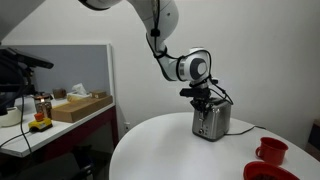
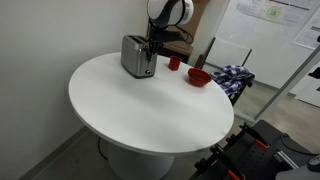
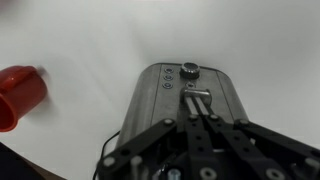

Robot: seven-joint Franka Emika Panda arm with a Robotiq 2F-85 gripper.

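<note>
A silver toaster (image 1: 213, 122) stands upright on the white round table, its knob and small buttons facing up the frame in the wrist view. My gripper is shut at the toaster's lever (image 3: 203, 94), fingertips touching or just above it; nothing shows gripped between them. In exterior view 2 the gripper (image 2: 150, 54) sits at the front end of the toaster (image 2: 136, 57), pointing down. The toaster's slots are mostly hidden by the arm.
A red mug (image 1: 271, 151) and a red bowl (image 2: 199, 78) stand on the table beside the toaster. A dark cord trails from the toaster. The front of the white table (image 2: 130, 115) is clear. A checkered cloth (image 2: 235, 78) lies near its far edge.
</note>
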